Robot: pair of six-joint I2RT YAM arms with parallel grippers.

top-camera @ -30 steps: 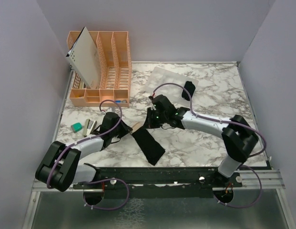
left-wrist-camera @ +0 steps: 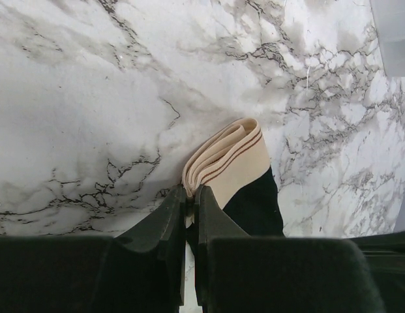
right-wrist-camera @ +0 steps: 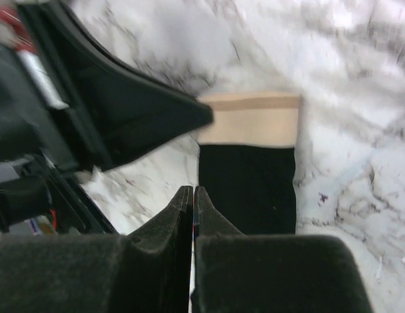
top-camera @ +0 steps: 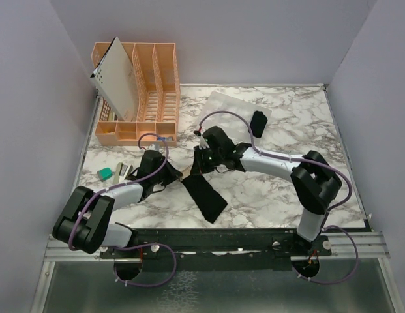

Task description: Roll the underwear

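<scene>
Black underwear (top-camera: pixel 205 197) lies as a flat, narrow panel at the front middle of the table, with its beige waistband at the far end. At the waistband's left corner, my left gripper (top-camera: pixel 180 177) is shut on the fabric. The left wrist view shows the beige band (left-wrist-camera: pixel 236 160) folded in layers, pinched between the fingertips. My right gripper (top-camera: pixel 198 171) is close by at the band end, shut. In the right wrist view, its fingertips (right-wrist-camera: pixel 186 202) meet with nothing showing between them, near the left edge of the black cloth (right-wrist-camera: pixel 251 186).
An orange compartment organizer (top-camera: pixel 166 91) stands at the back left, a white panel (top-camera: pixel 117 81) leaning in it. Behind the arms, a pale translucent tray (top-camera: pixel 222 107) holds a black bundle (top-camera: pixel 257 124). A green item (top-camera: pixel 105 174) sits far left. The table's right side is clear.
My right gripper has moved a little to the left at the band end. The left gripper has barely moved, and the black cloth lies almost as before.
</scene>
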